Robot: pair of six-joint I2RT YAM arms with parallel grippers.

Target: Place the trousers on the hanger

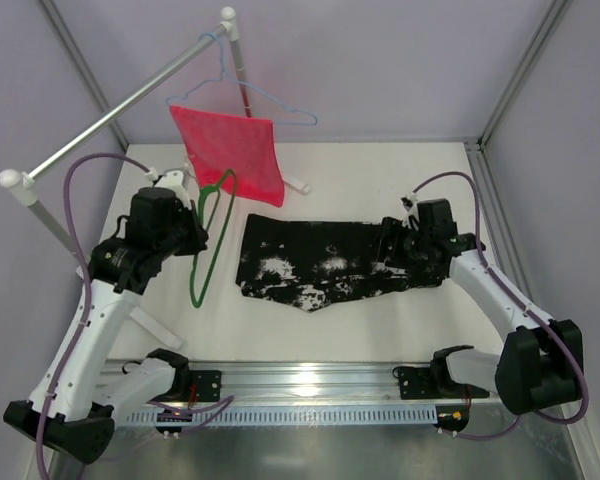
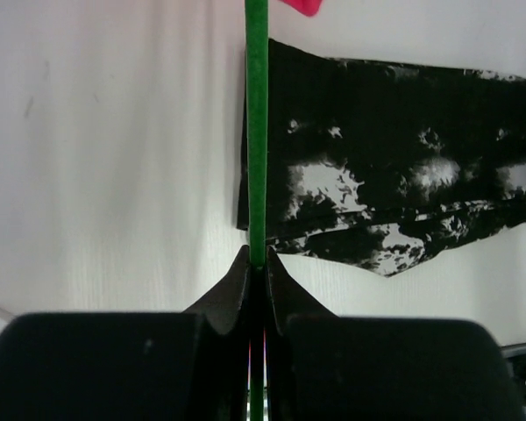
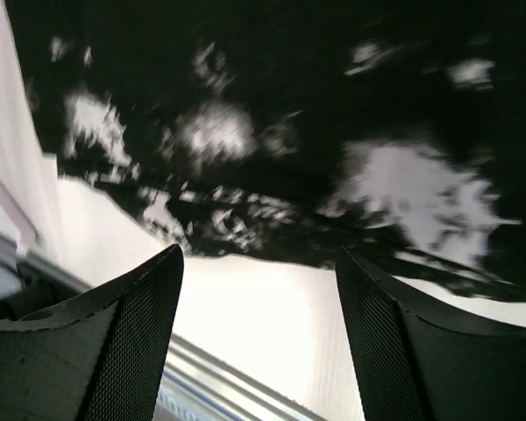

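Black trousers with white blotches point(image 1: 310, 255) lie spread across the middle of the white board, filling much of the right wrist view point(image 3: 245, 149). A green hanger point(image 1: 212, 258) dangles upright from my left gripper point(image 1: 195, 228), which is shut on it; in the left wrist view its bar point(image 2: 257, 140) runs down between the fingertips. My right gripper point(image 1: 388, 238) is open over the right part of the trousers, its fingers point(image 3: 114, 342) apart with nothing seen between them.
A rail stand point(image 1: 130, 100) spans the left side, carrying a blue hanger point(image 1: 270, 98) with a red cloth point(image 1: 235, 155). The board's front point(image 1: 310, 340) is clear.
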